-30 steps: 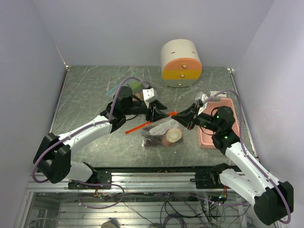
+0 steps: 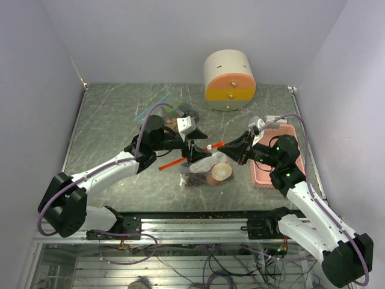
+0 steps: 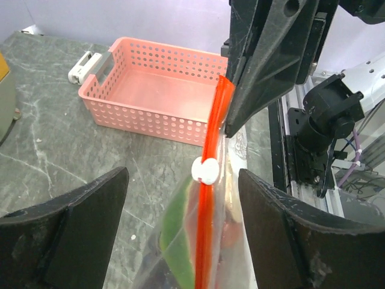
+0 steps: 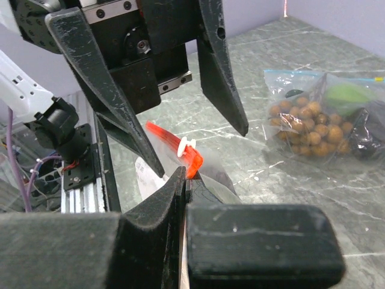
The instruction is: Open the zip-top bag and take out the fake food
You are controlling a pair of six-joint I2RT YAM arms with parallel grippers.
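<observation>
The clear zip top bag (image 2: pixel 194 178) lies in front of my arms, an orange zip strip (image 2: pixel 172 164) along its upper edge. Food shapes show through the plastic, among them a green piece (image 3: pixel 175 232) and a round pale one (image 2: pixel 222 171). My right gripper is shut on the right end of the orange strip. A white slider (image 3: pixel 206 171) sits on the strip near that end. My left gripper is wide open, its fingers on either side of the strip and slider, touching neither in the left wrist view. How far the zip is parted cannot be told.
At the right stands a pink basket (image 2: pixel 258 176). A second clear bag (image 4: pixel 319 123) with brown balls and other food lies behind my left arm. The rounded drawer box (image 2: pixel 230 69) stands at the back. Counter is bare at the left.
About a second ago my left fingers were closer together at the strip; now they are spread wide and drawn slightly left. The right gripper stays at the strip's end.
</observation>
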